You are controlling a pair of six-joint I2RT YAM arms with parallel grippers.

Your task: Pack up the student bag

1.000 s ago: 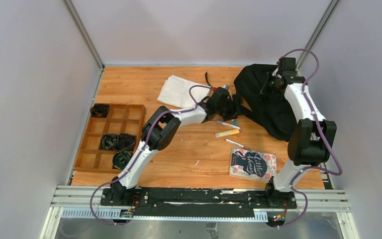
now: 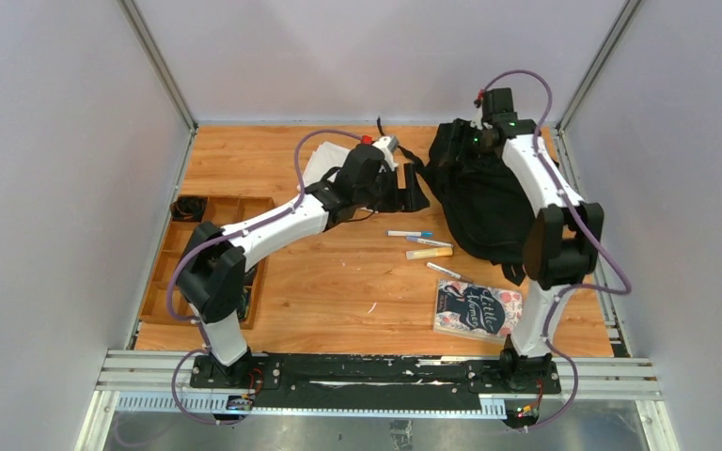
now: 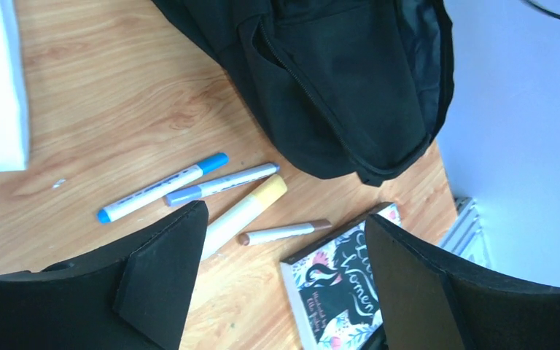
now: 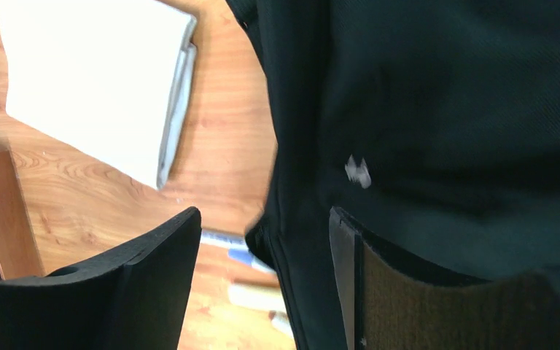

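Note:
The black bag point(image 2: 484, 216) lies at the back right. My right gripper point(image 2: 461, 141) is over its upper part, fingers parted, with dark fabric below in the right wrist view. My left gripper point(image 2: 401, 188) hangs open above the table, left of the bag, with nothing between its fingers. Below it lie a blue marker point(image 3: 162, 188), a pale blue pen point(image 3: 222, 184), a yellow-capped stick point(image 3: 237, 219) and a brown marker point(image 3: 284, 232). A book point(image 2: 478, 310) lies at the front right, a white folded item point(image 4: 96, 87) at the back.
A wooden compartment box point(image 2: 160, 291) with dark coiled items stands at the left, partly under the left arm. Bare wood lies in the front middle. Walls border the table at the sides and back.
My left gripper has drawn back leftward and appears raised. My right gripper has moved left, and the bag now sits further left, reaching lower toward the book.

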